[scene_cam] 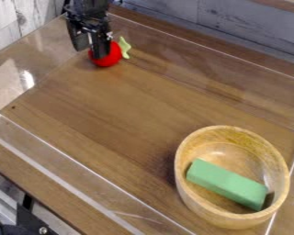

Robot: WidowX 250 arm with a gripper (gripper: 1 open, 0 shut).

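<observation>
My black gripper (91,40) is at the back left of the camera view, open, with its fingers pointing down over a red round object (107,55) that has a green top. The fingers partly cover the red object's upper left; whether they touch it cannot be seen.
A wooden bowl (186,174) holding a green block (226,184) stands at the front right. The middle of the wooden table (137,119) is clear. Low walls line the back and left edges.
</observation>
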